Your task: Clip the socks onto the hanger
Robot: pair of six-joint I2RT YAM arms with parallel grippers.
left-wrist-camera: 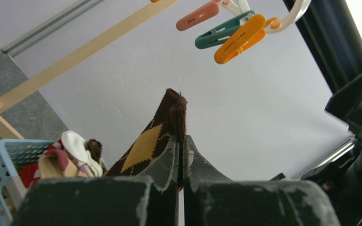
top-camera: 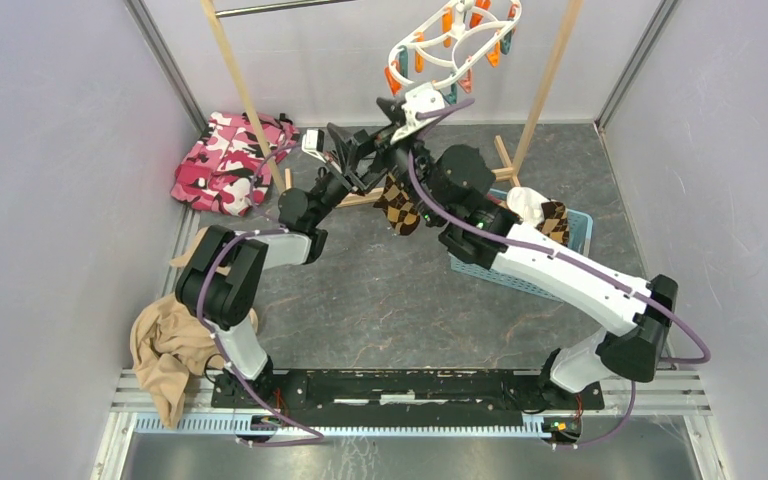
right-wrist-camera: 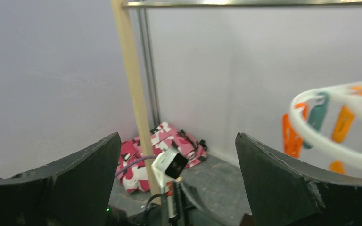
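Note:
In the left wrist view my left gripper is shut on a brown and tan checked sock (left-wrist-camera: 143, 146), whose upper edge sticks up past the fingertips. From above, part of this sock (top-camera: 400, 208) hangs below the two arms. Orange, green and pink clips (left-wrist-camera: 238, 40) dangle from the white hanger (top-camera: 455, 45), above and right of the held sock, apart from it. My right gripper stands open in its own wrist view, nothing between its fingers; the hanger's rim (right-wrist-camera: 330, 146) shows at its right. From above, the right arm partly covers the left gripper.
A blue basket (top-camera: 580, 235) with more socks, one white (top-camera: 528, 205), stands at the right. Wooden posts (top-camera: 545, 90) frame the hanger. A pink patterned bag (top-camera: 225, 165) lies back left, a tan cloth (top-camera: 165, 350) front left. Mid-floor is clear.

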